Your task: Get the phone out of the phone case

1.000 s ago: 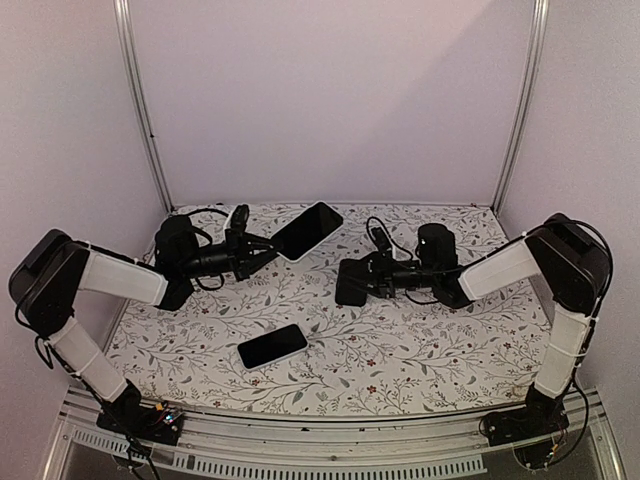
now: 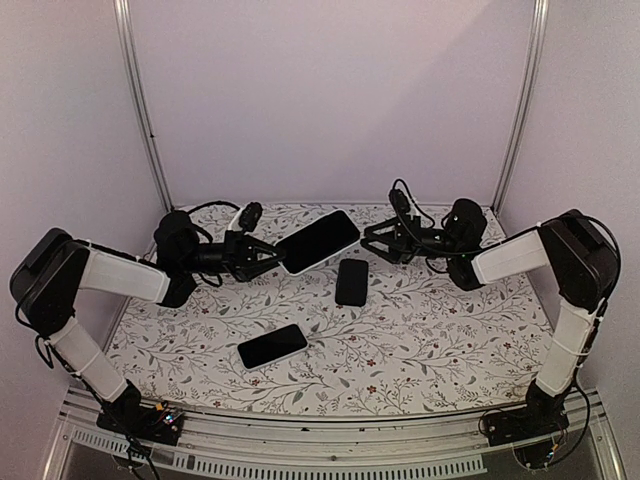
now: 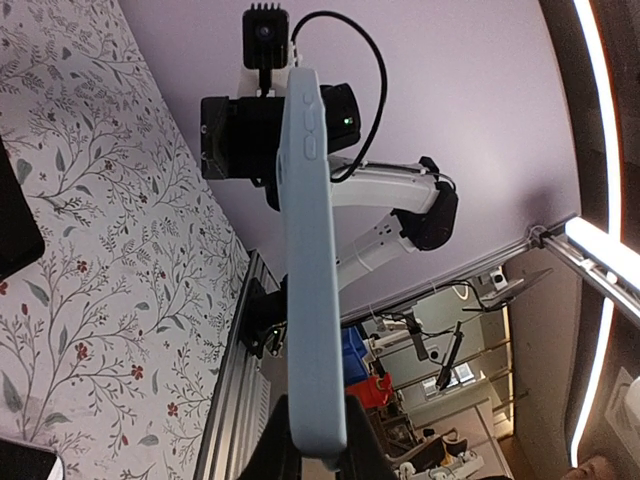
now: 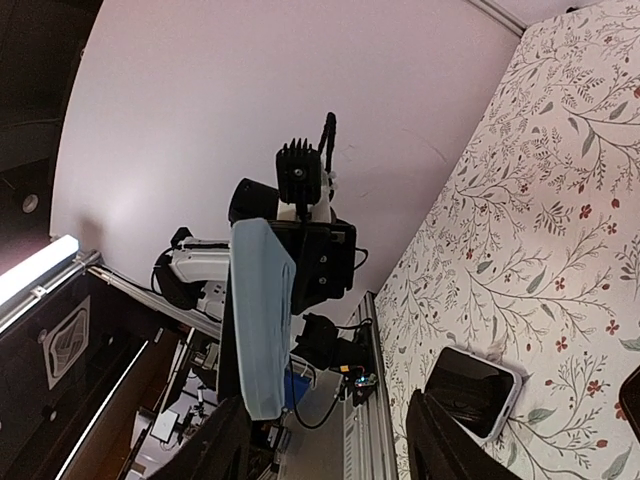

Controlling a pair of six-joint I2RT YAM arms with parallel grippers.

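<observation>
A dark-screened phone in a light blue case [image 3: 312, 270] is held up above the table, its screen [image 2: 320, 242] showing from above. My left gripper [image 2: 279, 259] is shut on its left end; in the left wrist view the case rises edge-on from between the fingers. Just off the far right end of the phone is my right gripper [image 2: 366, 238], open, with nothing gripped. From the right wrist, the case's end [image 4: 262, 330] appears ahead, near the left finger [image 4: 228, 430]. Any gap between phone and case is too small to tell.
A black phone-shaped item [image 2: 352, 283] lies on the floral cloth below the right gripper. Another, with a white edge [image 2: 272, 347], rests at the front left. The right third of the table [image 2: 450, 340] is clear.
My right gripper has come up and back from over the black item to the phone's end. The held phone has shifted slightly right and turned a little.
</observation>
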